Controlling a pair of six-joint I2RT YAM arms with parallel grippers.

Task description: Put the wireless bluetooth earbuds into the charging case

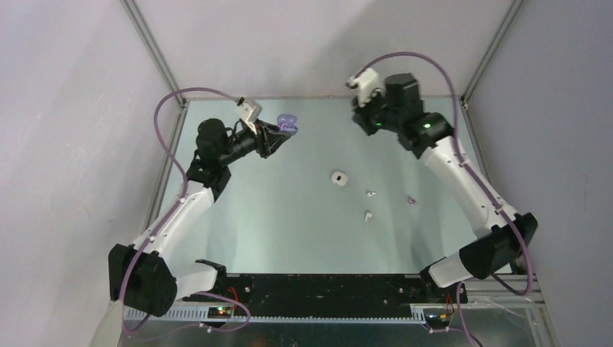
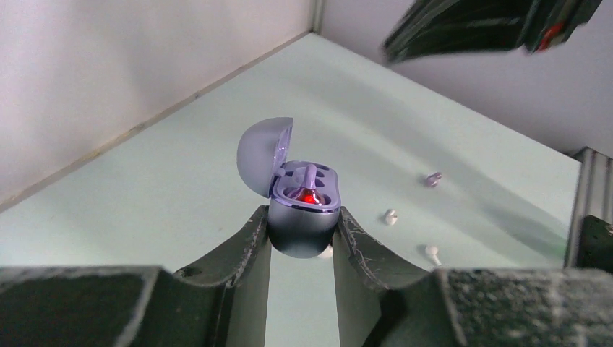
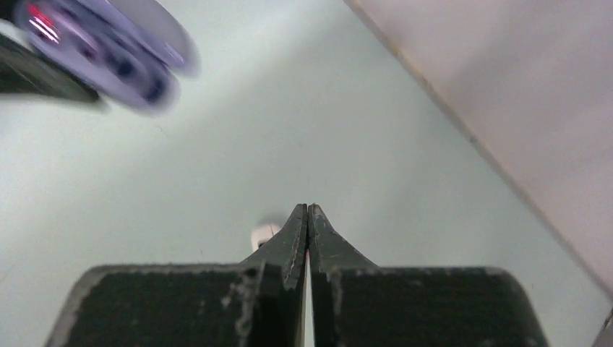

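In the left wrist view a purple charging case (image 2: pixel 303 228) with its lid up sits between the fingertips of my left gripper, which is shut on it. A purple stem (image 2: pixel 310 176) stands up from the case beside a red glow; how deep it sits I cannot tell. A small purple earbud (image 2: pixel 432 178) lies on the table (image 1: pixel 289 217) at the right. My right gripper, blurred in the top view, is over the far middle of the table, apart from the case. Its fingertips meet, with nothing seen between them.
A white box with a dark spot (image 1: pixel 339 178) lies mid-table. Two small white pieces, one rounded (image 1: pixel 371 193) and one longer (image 1: pixel 368 216), lie right of it. The table's left and front areas are clear; a wall (image 1: pixel 311 50) stands at the back.
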